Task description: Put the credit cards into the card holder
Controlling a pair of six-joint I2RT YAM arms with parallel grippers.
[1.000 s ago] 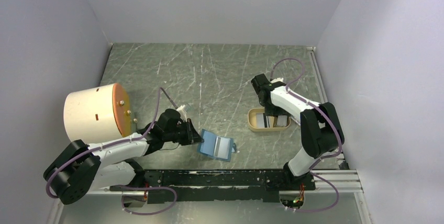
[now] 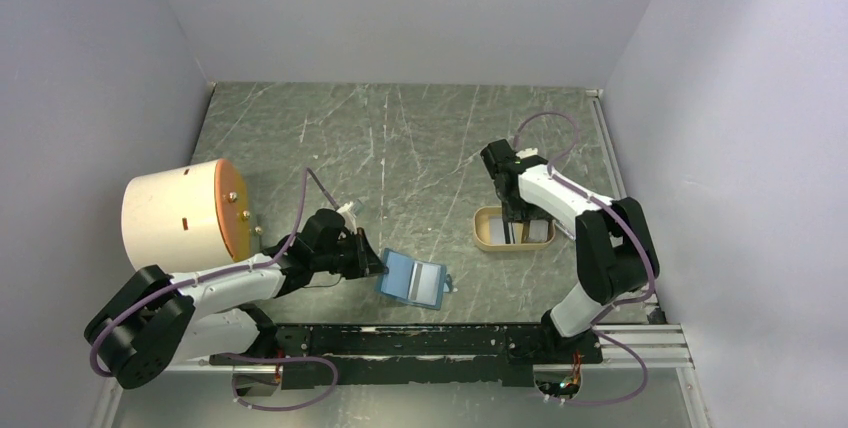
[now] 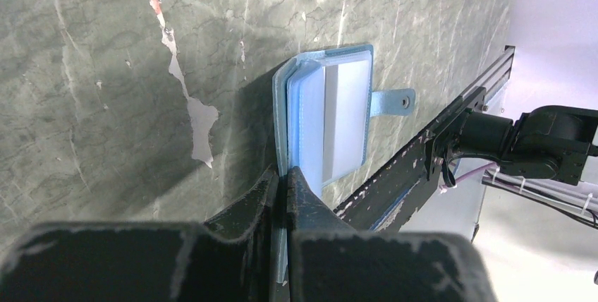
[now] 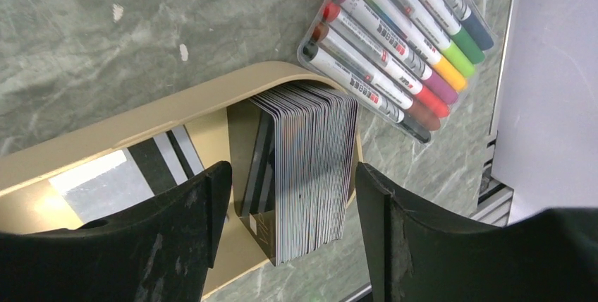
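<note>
On the table near its front edge lies the blue card holder (image 2: 430, 285), opened out, with clear sleeves showing. My left gripper is shut on the holder's cover and some of its sleeves at the left side. In the right wrist view a thick row of credit cards (image 4: 310, 168) stands on edge at the right end of the tan box (image 4: 169, 104); a few overlapping cards lie flat (image 4: 113, 182) in the left part. Above the box hangs my right gripper, open, its fingers on either side of the card row with gaps showing.
A pack of coloured markers (image 4: 402, 48) lies just behind and right of the box. At the far left stands a cream cylinder (image 2: 175, 213) with an orange end. The back and middle of the table are clear.
My right gripper has shifted only very slightly above the box. The left arm and the card holder stay in place.
</note>
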